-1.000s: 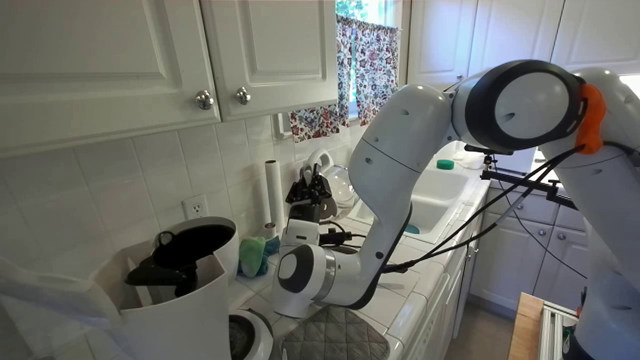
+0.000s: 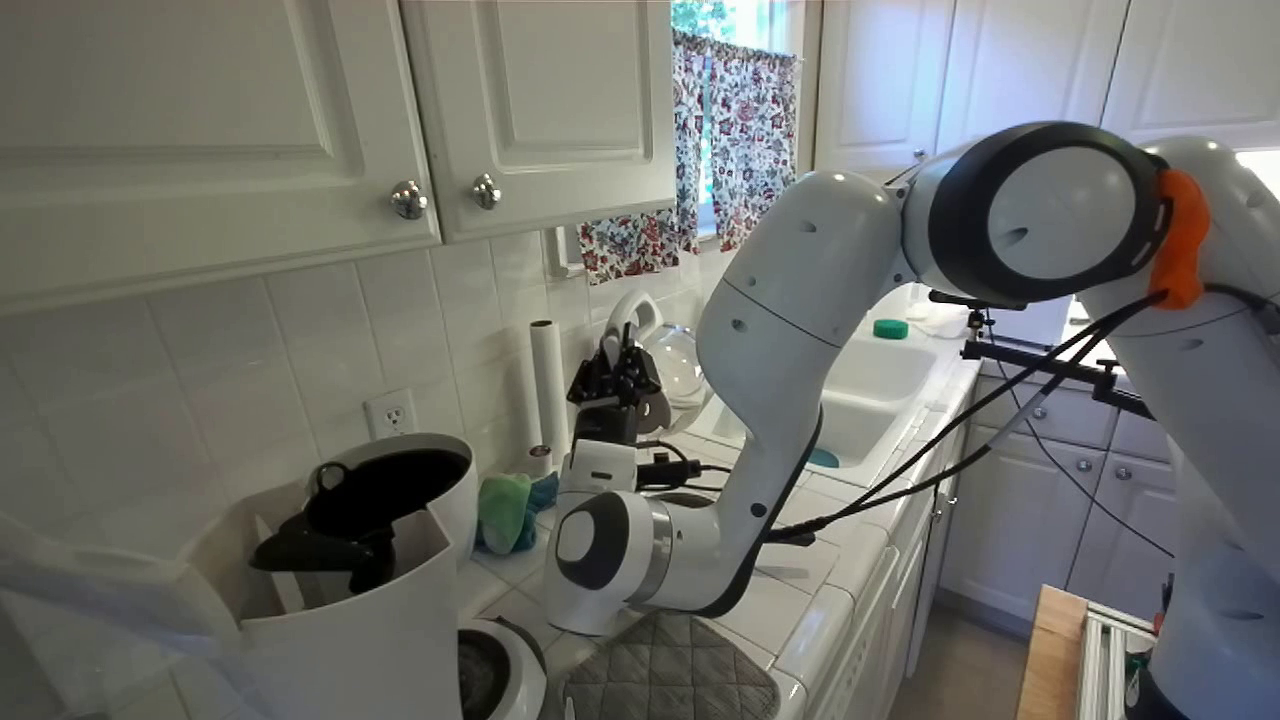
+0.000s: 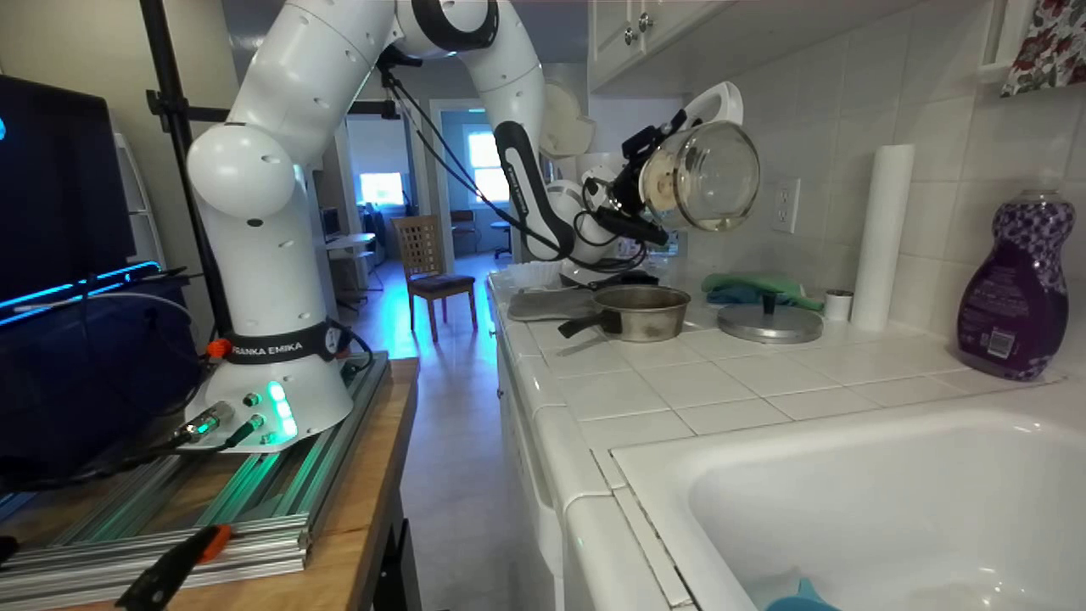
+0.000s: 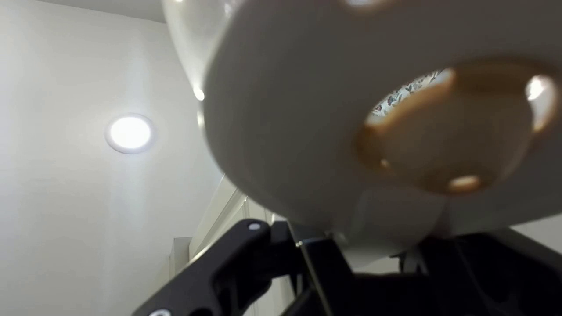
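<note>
A clear glass carafe point(image 3: 719, 179) with a white handle point(image 3: 724, 102) is held above the counter, tilted onto its side. My gripper point(image 3: 662, 141) is shut on it by the handle side. In exterior view 1 the carafe point(image 2: 679, 360) shows partly behind my gripper point(image 2: 614, 370), in front of the tiled wall. The wrist view is largely filled by the blurred pale carafe point(image 4: 295, 121), with a brownish opening. Dark fingers point(image 4: 321, 258) meet it at the bottom, but the exact contact is hidden.
At the near left stands a white coffee maker point(image 2: 360, 654) with its black lid raised. A small pot point(image 3: 643, 311), a round lid point(image 3: 770, 322), a paper roll point(image 3: 883, 239) and a purple bottle point(image 3: 1018, 290) stand on the counter. The sink point(image 3: 814, 463) is at the front right.
My gripper and the carafe have shifted very slightly left and up in exterior view 1. The rest looks the same.
</note>
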